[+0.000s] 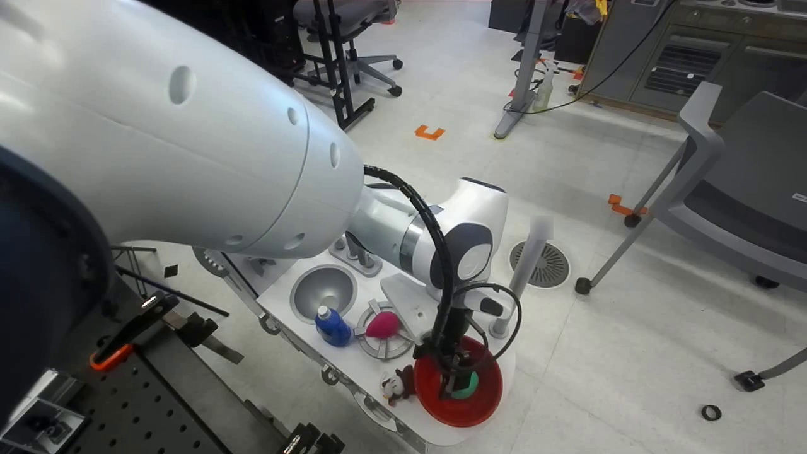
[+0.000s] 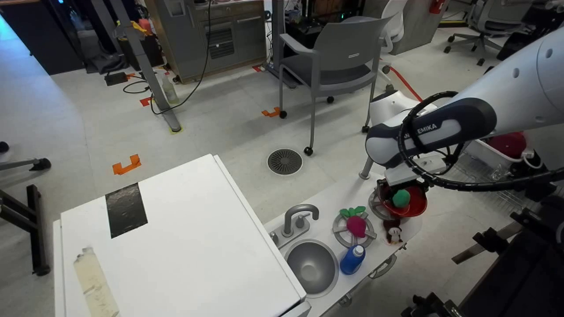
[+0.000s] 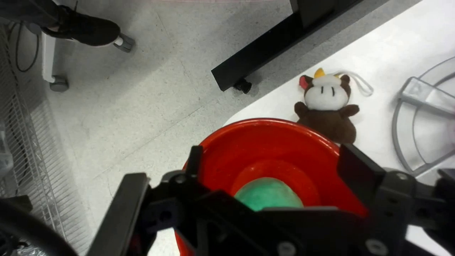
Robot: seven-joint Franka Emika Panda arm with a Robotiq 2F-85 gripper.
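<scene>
A red bowl (image 1: 492, 393) stands at the right end of the white counter, with a round green object (image 2: 401, 198) inside it. My gripper is over the bowl with its fingers wide open. In the wrist view, its two fingers (image 3: 359, 170) stand apart across the width of the bowl, and the green object (image 3: 268, 194) lies low in the bowl (image 3: 273, 145), partly hidden behind the gripper body. Nothing shows held between the fingers. Exactly how deep the fingertips reach against the bowl's rim is hard to tell.
Beside the bowl lies a brown-and-white plush toy (image 3: 327, 100). Along the counter are a pink object with green leaves (image 2: 356, 226) on a grey burner, a blue bottle (image 2: 352, 259), a grey sink (image 2: 312, 267) and a faucet (image 2: 296, 219). A tall white box (image 2: 185, 232) adjoins the sink.
</scene>
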